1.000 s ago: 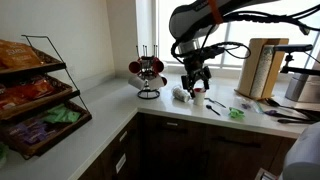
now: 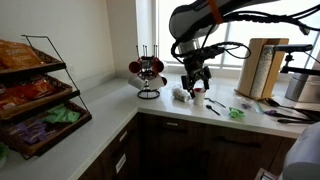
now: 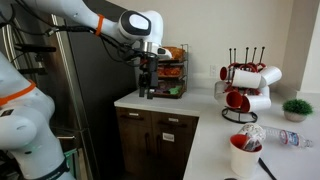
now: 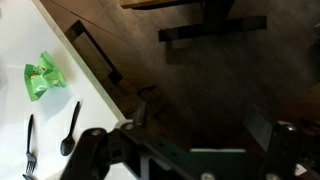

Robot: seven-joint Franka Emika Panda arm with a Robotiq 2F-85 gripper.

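Note:
My gripper is open in the wrist view, its two fingers far apart with only dark floor showing between them. In exterior view 2 the gripper (image 3: 147, 91) hangs in front of the drawer side of the counter, clear of any object. A green packet (image 4: 45, 76) lies on the white counter at the left of the wrist view. Nearer the counter edge is a black spoon (image 4: 70, 131), with a black fork (image 4: 30, 146) to its left. A white cup with a red inside (image 3: 244, 158) stands on the counter in exterior view 2.
A rack (image 2: 149, 80) with red and white mugs stands in the counter's corner. A clear bottle (image 3: 287, 138) lies near a potted plant (image 3: 297, 108). Tiered shelves (image 2: 32, 85) of snacks stand on the left. Much of the left counter (image 2: 95, 125) is bare.

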